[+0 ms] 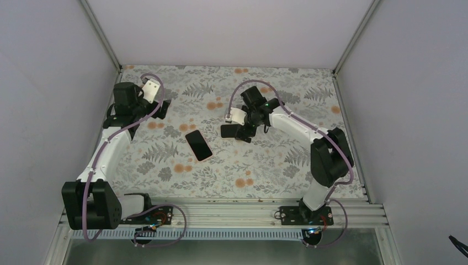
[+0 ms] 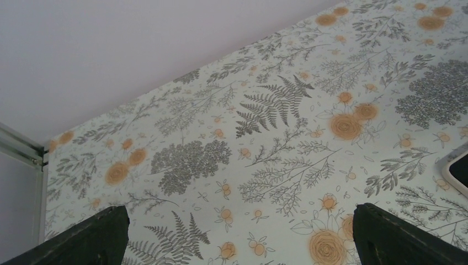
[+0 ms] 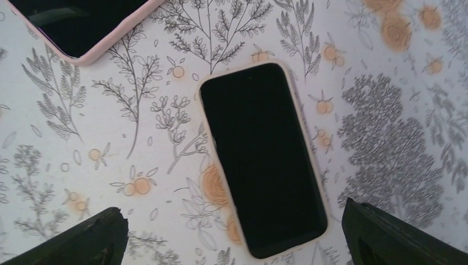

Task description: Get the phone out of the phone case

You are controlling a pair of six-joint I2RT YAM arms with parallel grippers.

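A dark phone in a pale case lies screen up in the middle of the mat, partly under my right gripper in the top view. In the right wrist view it sits between and beyond the two fingertips; the gripper is open and holds nothing. A second phone in a pink case lies left of it, tilted on the mat, its corner at the upper left of the right wrist view. My left gripper hovers at the back left, open and empty over bare mat; a case corner shows at the left wrist view's right edge.
The floral mat is clear at the front and back right. Walls enclose it at the back and both sides, with metal rails at the edges.
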